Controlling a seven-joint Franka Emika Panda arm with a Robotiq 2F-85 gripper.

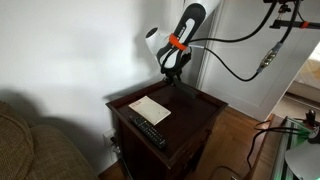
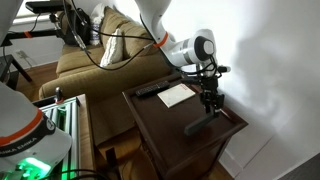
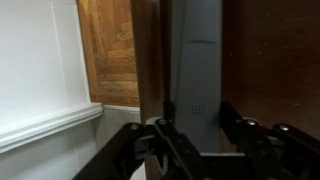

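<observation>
My gripper (image 2: 211,106) is at the far corner of a dark brown cabinet top, shut on the end of a long, flat, dark grey object (image 3: 198,70). The wrist view shows a patch of small dots near the held end, and the fingers (image 3: 133,142) are dark and blurred. In exterior view 2 the grey object (image 2: 200,126) slants away from the fingertips over the brown surface. Whether it touches the surface or hangs just above it, I cannot tell. A black remote with many buttons (image 1: 148,131) lies at the other end of the cabinet top.
A sheet of white paper (image 1: 150,110) lies flat between the remote and my gripper. The cabinet top (image 1: 190,125) has a raised rim and bare room along the front. A white wall (image 1: 60,60) stands close behind; a brown couch (image 2: 100,75) is beyond.
</observation>
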